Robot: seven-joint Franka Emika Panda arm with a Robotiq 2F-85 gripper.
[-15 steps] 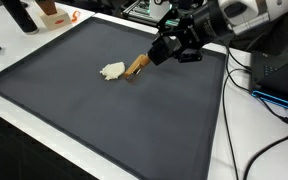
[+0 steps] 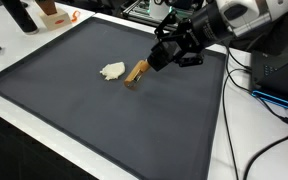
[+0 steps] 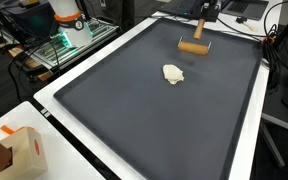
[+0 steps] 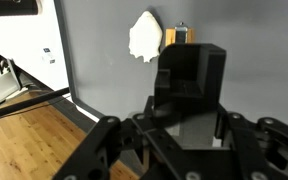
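Observation:
My gripper (image 2: 156, 60) is shut on the handle (image 3: 198, 29) of a small roller tool, which slopes down from it. The tool's tan roller (image 3: 194, 47), in a thin wire frame, is down at the grey board; whether it touches cannot be made out. Beside it on the board lies a flat, irregular white piece (image 3: 173, 74), possibly dough or cloth, with a gap between the two. From the wrist, the dark fingers (image 4: 189, 75) hide most of the handle. The roller (image 4: 180, 35) shows past their tips, with the white piece (image 4: 145, 37) to its left.
The grey board (image 3: 134, 120) is broad and mostly bare, edged by a white table border. A black device (image 2: 282, 85) with loose cables stands beside the table. Several small items lie at the far left corner in exterior view 1.
The gripper and roller tool have shifted slightly toward the near side of exterior view 1, and the gap to the white piece has widened. The white piece stays in place.

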